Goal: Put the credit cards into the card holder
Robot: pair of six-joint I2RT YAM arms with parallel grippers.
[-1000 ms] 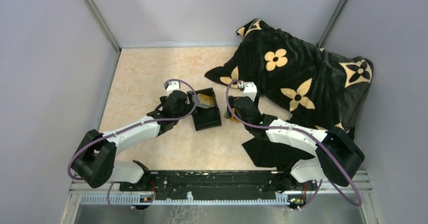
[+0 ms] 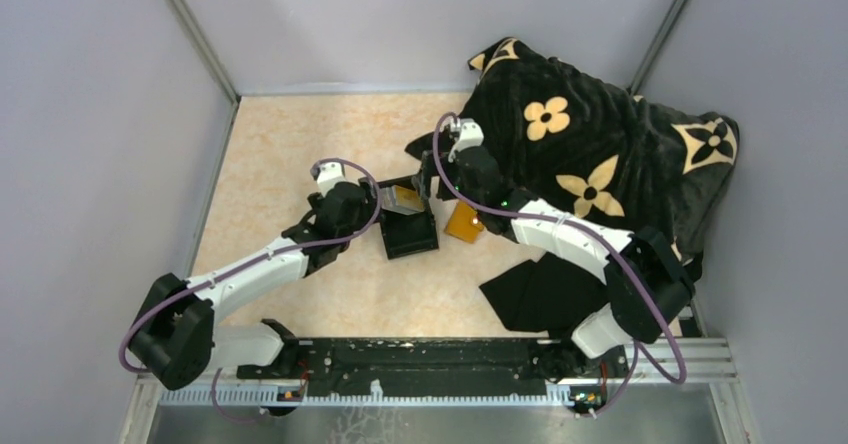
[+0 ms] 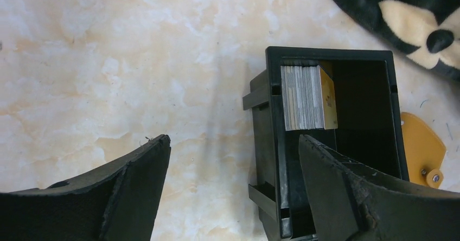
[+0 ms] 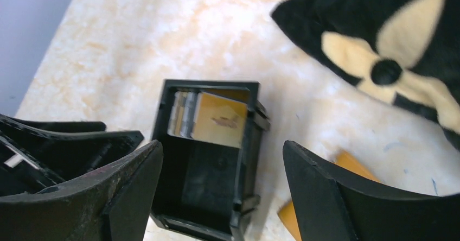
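Observation:
A black box [image 3: 276,127] with an open top stands mid-table. Thin cards are stacked on edge along its far end, the nearest face gold, as the right wrist view shows on the front card [image 4: 219,120]. To the box's right lies the mustard-coloured card holder [image 2: 463,223] with a snap tab; in the right wrist view a finger partly covers the holder [image 4: 355,166]. My left gripper is open, one finger over the box, nothing between its fingers. Over the box's right side, my right gripper is open too, its fingers apart and empty.
A black plush cloth with cream flowers [image 2: 560,124] covers the back right, one corner near the box. More flat black cloth [image 2: 530,294] lies at the front right. Bare table [image 2: 290,129] shows at the back left and front middle.
My right gripper has moved left and back from above the card holder toward the box, uncovering the holder. The left gripper has shifted slightly left. Box and cards look unmoved.

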